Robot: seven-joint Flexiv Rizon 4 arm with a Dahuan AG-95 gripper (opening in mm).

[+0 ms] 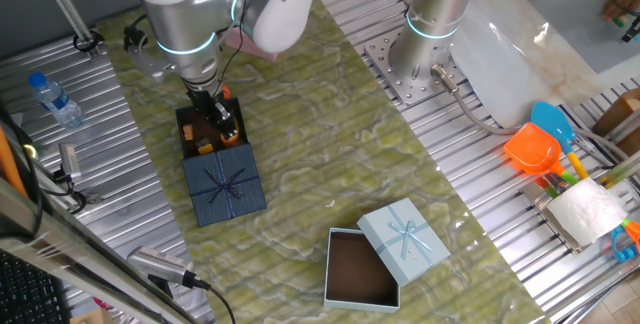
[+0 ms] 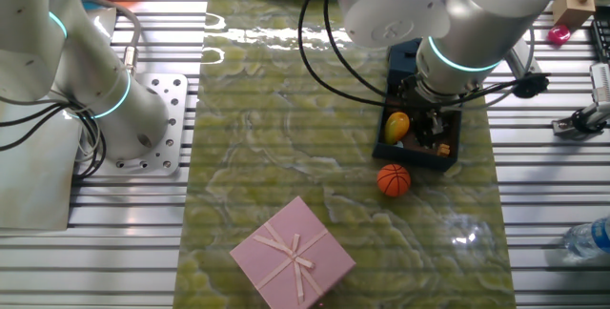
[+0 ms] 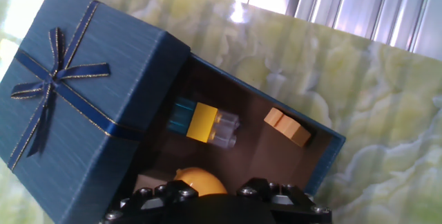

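Observation:
A dark blue gift box (image 1: 187, 149) lies on the green cloth, its bow-tied lid (image 1: 225, 186) resting across one end. Inside, the wrist view shows a teal, yellow and clear block piece (image 3: 201, 122), a small wooden piece (image 3: 287, 126) and a yellow-orange fruit (image 3: 200, 180). My gripper reaches down into the box over the fruit, its black fingers (image 3: 280, 207) apart. The fruit's lower part is hidden behind the gripper; no firm hold on it shows. In exterior view 2 the fruit (image 2: 396, 126) sits beside the fingers.
A small basketball (image 2: 394, 180) lies just outside the box. The pink box (image 2: 293, 254) is closed. A pale blue box (image 1: 361, 270) stands empty, its lid (image 1: 405, 240) leaning over one side. Cloth between the boxes is clear. My arm's base (image 1: 425, 39) stands alongside.

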